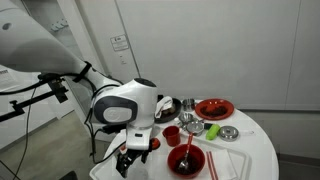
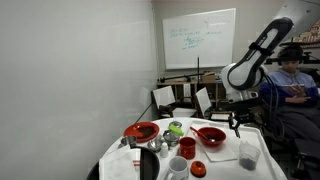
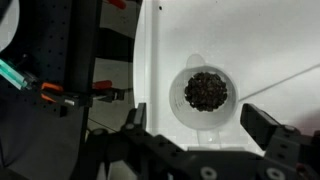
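Observation:
My gripper is open, its fingers (image 3: 260, 124) set wide on either side of a clear cup (image 3: 225, 110) in the wrist view. Dark brown pieces (image 3: 205, 91) lie in the bottom of that cup. From the second exterior view, the clear cup (image 2: 249, 156) stands on the white tray, with the gripper (image 2: 240, 126) above it. In the first exterior view the arm's white housing covers the tray's left part, and the cup cannot be made out there.
A red bowl (image 1: 186, 160) with a red-handled utensil sits right of the gripper. Behind it are a red mug (image 1: 171, 135), steel pots, a red plate (image 1: 214, 109) and a long green object. A white cloth (image 2: 120, 162) lies on the table's other side.

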